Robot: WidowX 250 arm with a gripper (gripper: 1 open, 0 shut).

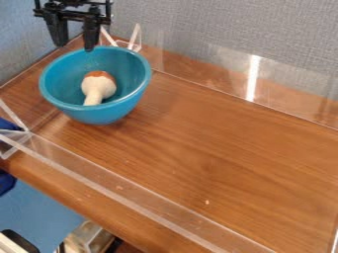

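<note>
My black gripper (74, 33) hangs at the top left of the camera view, above and behind a teal bowl (123, 102); its fingers point down and appear apart, with nothing visible between them. Inside the bowl lies a pale mushroom-like object (97, 89) with an orange-topped round end. The bowl sits on the wooden table (218, 128) at the far left.
Clear barriers run along the table's edges, with clear plastic braces at the left and behind the bowl. A blue object (7, 129) is at the left edge. The middle and right of the table are clear. A grey wall stands behind.
</note>
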